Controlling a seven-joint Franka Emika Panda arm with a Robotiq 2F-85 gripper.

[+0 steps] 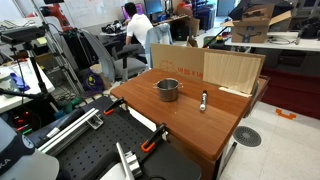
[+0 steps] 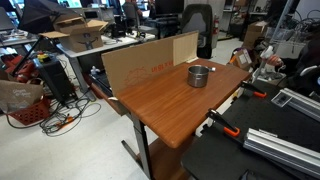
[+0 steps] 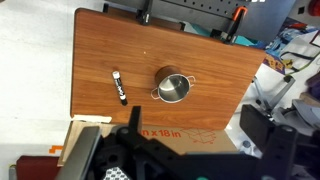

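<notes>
A small metal pot (image 3: 171, 86) with two side handles stands upright on the wooden table (image 3: 210, 60); the same pot (image 1: 167, 90) is near the middle of the table in exterior view 1. A dark marker-like object with a pale end (image 3: 120, 88) lies beside it on the wood, apart from the pot. My gripper is open above the table, its dark fingers wide apart at the lower edge of the wrist view. Nothing shows held between them. The pot appears between and beyond the fingers. Neither exterior view clearly shows the gripper.
Cardboard panels (image 1: 205, 66) stand along the table's far edge. A black base table with metal rails (image 1: 75, 130) and orange-handled clamps (image 1: 154, 138) borders the near side. Bare wood surrounds the pot. A person (image 1: 138, 24) sits in the background.
</notes>
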